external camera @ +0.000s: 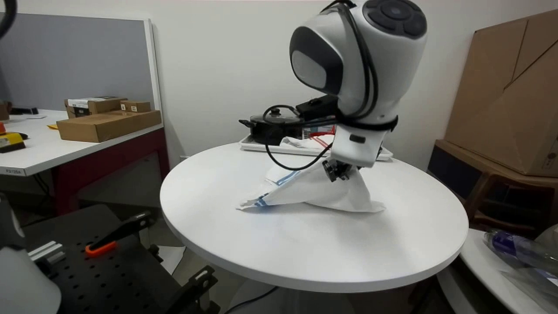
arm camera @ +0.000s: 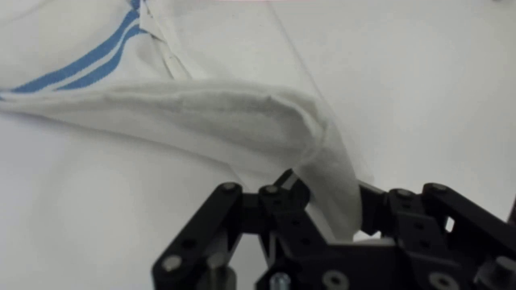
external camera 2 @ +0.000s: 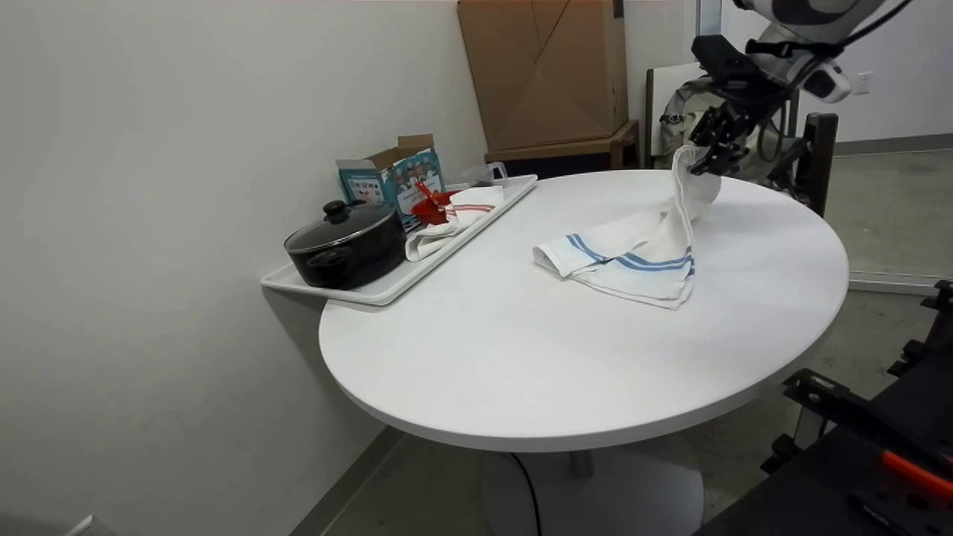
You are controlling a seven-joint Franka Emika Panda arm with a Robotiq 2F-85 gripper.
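Observation:
A white towel with blue stripes [external camera 2: 616,259] lies partly on the round white table [external camera 2: 500,375], one part lifted up toward my gripper [external camera 2: 706,152]. Seen from the wrist, a raised fold of the towel [arm camera: 333,193] runs down between my fingers, which are shut on it. In the first exterior view, the gripper [external camera: 340,170] is low over the table, and the towel [external camera: 314,191] drapes from it, with its striped corner resting on the table to the left. The towel's far side is hidden there.
A white tray [external camera 2: 406,286] stands along the wall edge of the table. It carries a black lidded pot [external camera 2: 346,246], a blue box [external camera 2: 415,183], a red item [external camera 2: 430,213] and a red-striped cloth [external camera 2: 451,223]. The table's front is bare.

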